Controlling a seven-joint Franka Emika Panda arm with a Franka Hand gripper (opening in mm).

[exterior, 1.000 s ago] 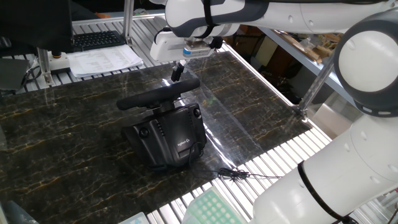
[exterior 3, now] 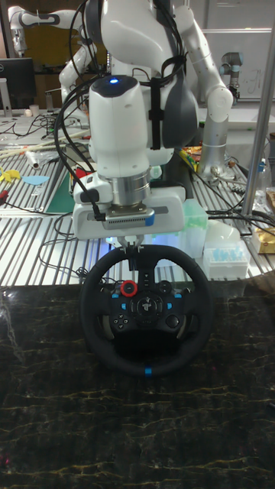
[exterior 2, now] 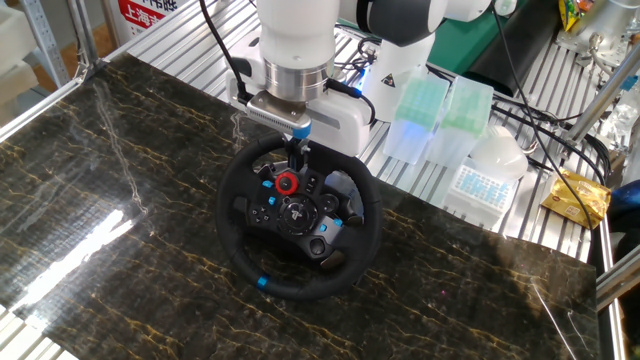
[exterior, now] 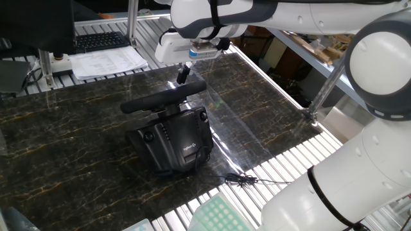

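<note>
A black steering wheel [exterior 2: 368,225] on a black Logitech base [exterior: 182,144] stands on the dark marble-patterned table. Blue marks and a red dial [exterior 2: 287,183] show on its face. My gripper [exterior: 183,74] points down at the top of the wheel, its dark fingers close together in the middle of the white hand. In exterior view 3 the gripper [exterior 3: 134,259] overlaps the upper rim, left of the wheel's centre line and above the red dial. Fingertip contact with the rim, and anything between the fingers, cannot be made out.
Translucent boxes [exterior 2: 415,112] and a tip rack [exterior 2: 480,194] stand on the slatted metal beside the table. A cable [exterior: 241,179] trails from the wheel base. Paper sheets [exterior: 108,62] and a keyboard [exterior: 101,42] lie beyond one edge. Broad stretches of tabletop are bare.
</note>
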